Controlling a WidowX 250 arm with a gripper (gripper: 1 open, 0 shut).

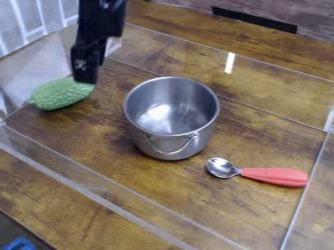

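My black gripper (94,62) hangs at the upper left, blurred, its fingers open above and a little right of a green textured oblong object (62,94), which lies on the wooden floor of a clear-walled enclosure. Nothing shows held between the fingers. A steel pot (171,117) with a thin wire handle stands in the middle, to the right of the green object.
A spoon with a red handle (271,176) lies at the lower right. Clear walls border the wooden work area (131,190). There is bare floor behind the pot and in front of it. A blue item (16,244) shows at the bottom left corner.
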